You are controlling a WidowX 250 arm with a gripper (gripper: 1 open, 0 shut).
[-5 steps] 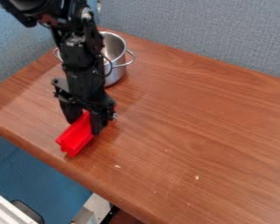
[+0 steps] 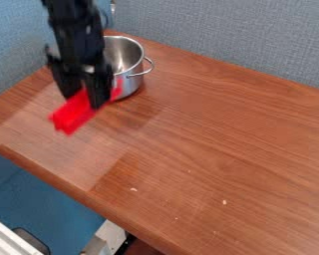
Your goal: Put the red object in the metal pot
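Blurred by motion, my black gripper (image 2: 91, 95) is shut on the red object (image 2: 75, 113), an elongated piece tilted with its lower end toward the front left. Red shows on both sides of the fingers. It appears to hang above the table, in front of the metal pot. The shiny metal pot (image 2: 125, 58) stands at the back left of the table, and its right handle shows. My arm covers the pot's left side, and its inside is only partly visible.
The wooden table (image 2: 215, 134) is clear across its middle and right. Its left edge (image 2: 36, 169) drops to a blue area. Grey padded walls stand behind.
My gripper has risen and gone back toward the pot, with the red object in it. Earlier the object was low at the table nearer the front. The pot has stayed in place.
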